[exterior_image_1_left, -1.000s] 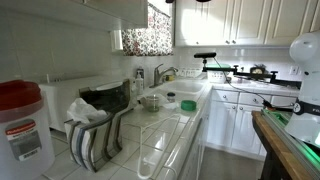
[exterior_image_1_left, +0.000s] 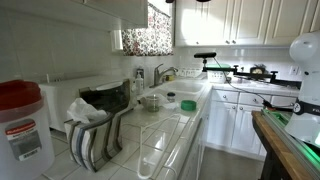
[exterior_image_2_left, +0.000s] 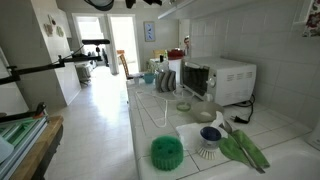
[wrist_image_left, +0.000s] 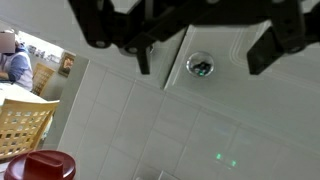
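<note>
In the wrist view my gripper stands open, its two dark fingers (wrist_image_left: 268, 50) spread apart. A round, shiny cabinet knob (wrist_image_left: 200, 64) appears between them, on a white cabinet door (wrist_image_left: 235, 75). How far the fingertips are from the knob is hard to tell, and nothing is visibly held. The dark arm (exterior_image_2_left: 132, 6) reaches across the top of exterior view 2. From exterior view 1 most of the gripper is cut off above the frame.
Below stands a red-lidded canister (exterior_image_1_left: 22, 125) beside a dish rack (exterior_image_1_left: 97, 140). A green bowl (exterior_image_2_left: 167, 152), a sponge or brush (exterior_image_2_left: 209, 140) and a green cloth (exterior_image_2_left: 243, 150) lie along the counter. A white toaster oven (exterior_image_2_left: 220, 80) sits against the wall.
</note>
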